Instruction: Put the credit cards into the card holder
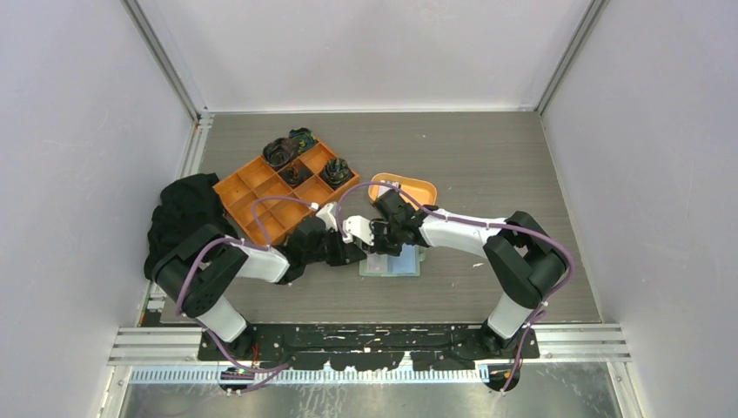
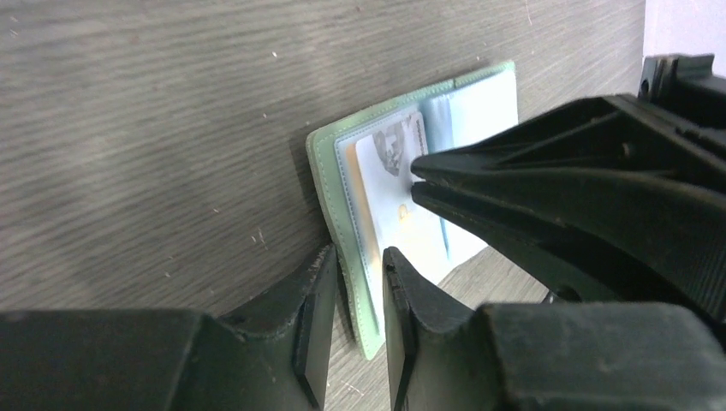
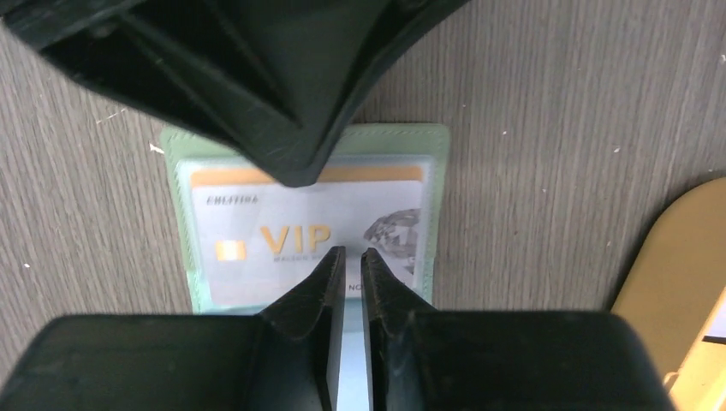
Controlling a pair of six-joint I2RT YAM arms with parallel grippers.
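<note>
The mint green card holder (image 1: 400, 261) lies on the table, a VIP card (image 3: 308, 214) in its transparent slot and a pale blue section beside it. In the left wrist view my left gripper has its fingertips close together at the holder's near green edge (image 2: 329, 188). My right gripper is over the card, its fingertips nearly together at the card's lower part. Whether either grips anything firmly is hard to see; the other gripper's dark body crosses each wrist view.
An orange tray (image 1: 418, 187) with cards sits behind the holder. An orange compartment box (image 1: 252, 196) with dark bundles is at back left, beside a black cloth (image 1: 183, 218). The table's back right is clear.
</note>
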